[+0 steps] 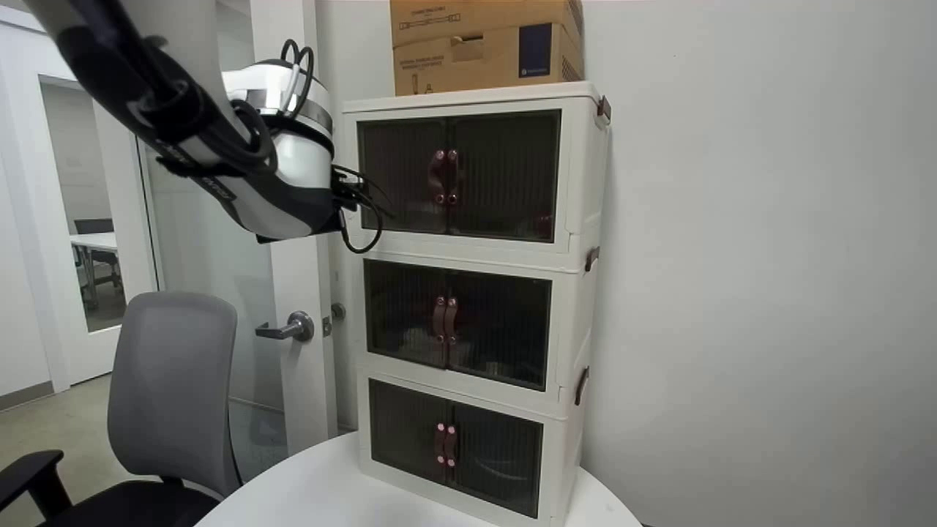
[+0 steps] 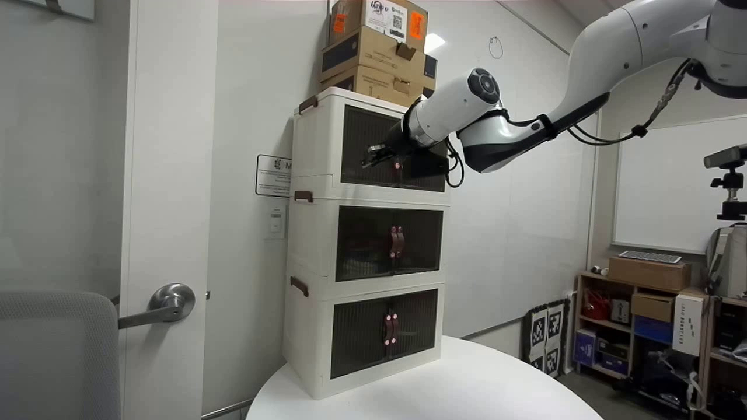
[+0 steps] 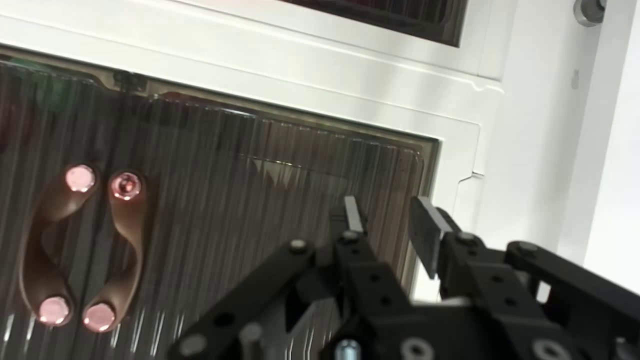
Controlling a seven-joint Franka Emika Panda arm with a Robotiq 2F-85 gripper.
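Observation:
Three stacked white cabinet units, each with dark ribbed double doors, form a tower on a round white table. Closed doors front the top unit, with two curved brown handles at their middle seam. The same kind of handles, with pink bolts, appears at the left of the wrist view. My gripper stands open there, nothing between its fingers, away from the handles and near the door panel's frame. From exterior view 2, my gripper hangs before the top unit. The wrist hides its fingers in exterior view 1.
Cardboard boxes are piled on the tower. A white room door with a lever handle and a grey chair stand to the left in exterior view 1. The table's front part is bare.

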